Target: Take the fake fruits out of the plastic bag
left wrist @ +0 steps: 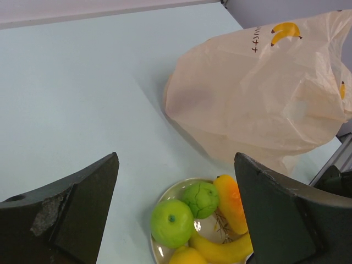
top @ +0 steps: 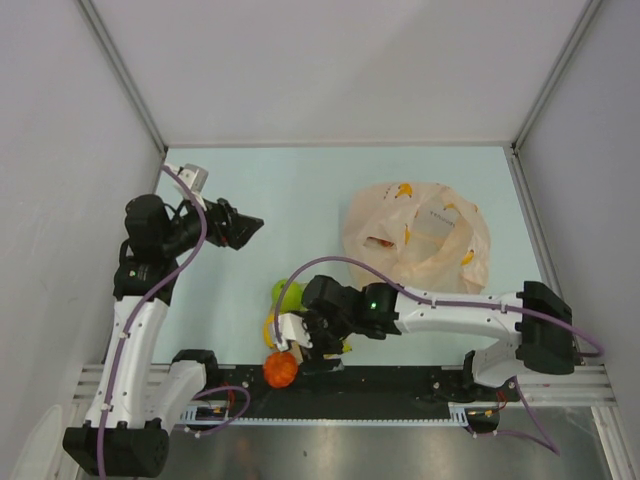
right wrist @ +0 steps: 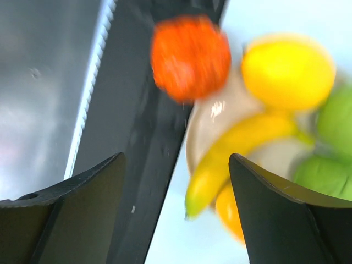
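A plastic bag (top: 368, 218), pale and printed with bananas, stands at the right; no fruit shows through its mouth. On a round plate (left wrist: 156, 248) lie a green apple (left wrist: 171, 224), another green fruit (left wrist: 200, 199), an orange-yellow fruit (left wrist: 231, 204), a banana (right wrist: 223, 154) and a yellow fruit (right wrist: 289, 71). Half on the plate's edge, an orange fruit (right wrist: 190, 58) overhangs the dark strip. My right gripper (top: 322, 364) hovers over the plate's front side, open and empty. My left gripper (top: 245, 228) is open over bare table, left of the bag.
A dark strip (top: 400, 385) and a metal rail (top: 340, 414) run along the table's front edge. Bare table (top: 280, 190) lies between the left arm and the bag. The right forearm passes just in front of the bag.
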